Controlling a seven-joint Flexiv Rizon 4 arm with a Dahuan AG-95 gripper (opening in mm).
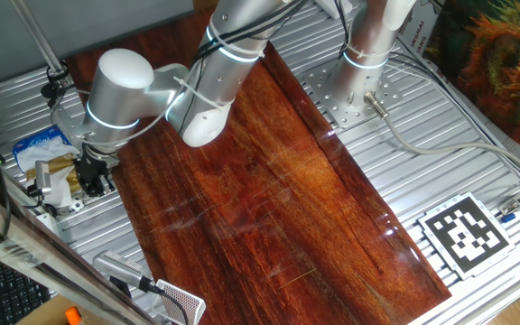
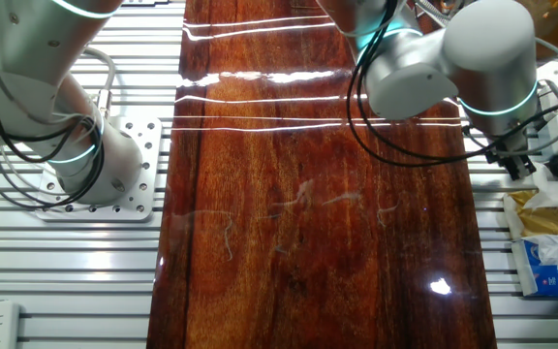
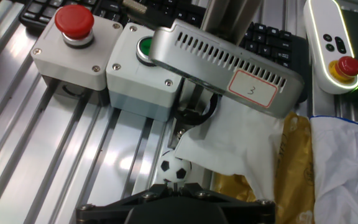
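Observation:
In the wrist view my gripper comes in from the bottom edge, its dark fingers meeting at the middle, so it looks shut. A small black-and-white football appears just past the fingertips; whether they touch it cannot be told. Beside the ball lies a tissue pack with a gold and blue wrapper, a white tissue spilling out of it. Exterior view 1 has the gripper low over the metal bed, off the board's left edge, near the pack. The ball cannot be made out there.
A dark wooden board covers mid-table and is bare. Close to the ball stand a grey camera, a green-button box and a red-button box. A marker plate lies at the right.

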